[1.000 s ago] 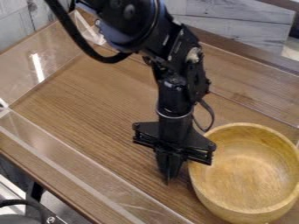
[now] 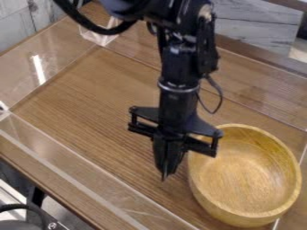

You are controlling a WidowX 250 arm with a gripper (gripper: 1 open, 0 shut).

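My black gripper (image 2: 170,166) points down over the wooden table, its narrow fingertips together, beside the left rim of a light wooden bowl (image 2: 243,175) at the lower right. The gripper is shut; I see nothing held between its fingers, though the tips are small and dark.
The wooden table (image 2: 84,126) is mostly clear to the left and behind the arm. A light grey wooden board stands along the back right. A black cable lies at the lower left edge.
My gripper has risen and moved slightly back, away from the table surface near the bowl's left side. The bowl has hardly moved.
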